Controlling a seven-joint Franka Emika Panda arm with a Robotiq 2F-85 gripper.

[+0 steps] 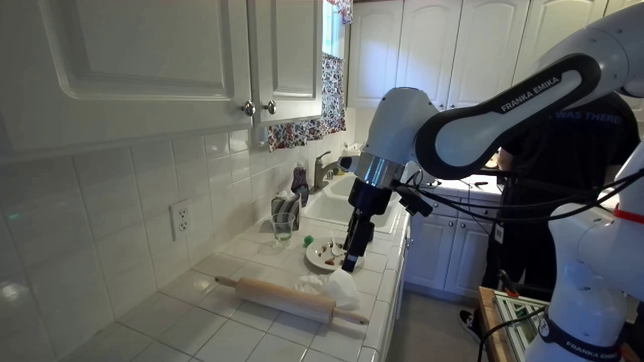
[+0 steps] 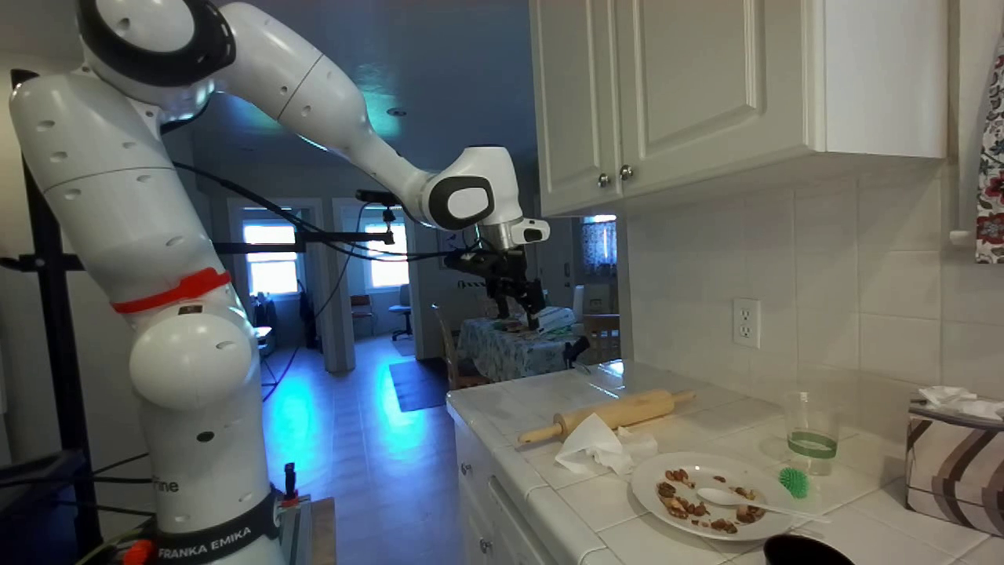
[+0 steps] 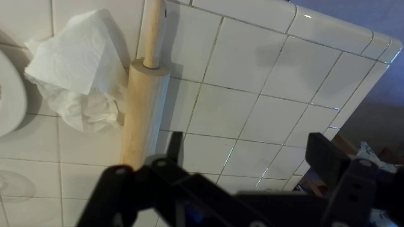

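My gripper is open above the white tiled counter, its two black fingers wide apart with nothing between them. A wooden rolling pin [image 3: 142,109] lies on the counter, to the left of the fingers in the wrist view, its lower end hidden behind the gripper. Against the pin's side rests a crumpled white paper towel [image 2: 594,444]. Beyond the towel in exterior view 1 is a white plate [image 1: 315,258]; food bits [image 2: 679,494] and a white plastic spoon [image 2: 729,497] are on it.
A clear cup [image 2: 811,433], a green spiky ball [image 2: 793,482] and a striped tissue box [image 2: 955,471] stand near the wall. The sink [image 1: 326,206] is farther back. Bare tiles [image 3: 242,64] stretch to the counter's end. Cabinets [image 1: 145,66] hang above. A person [image 1: 561,151] stands behind the arm.
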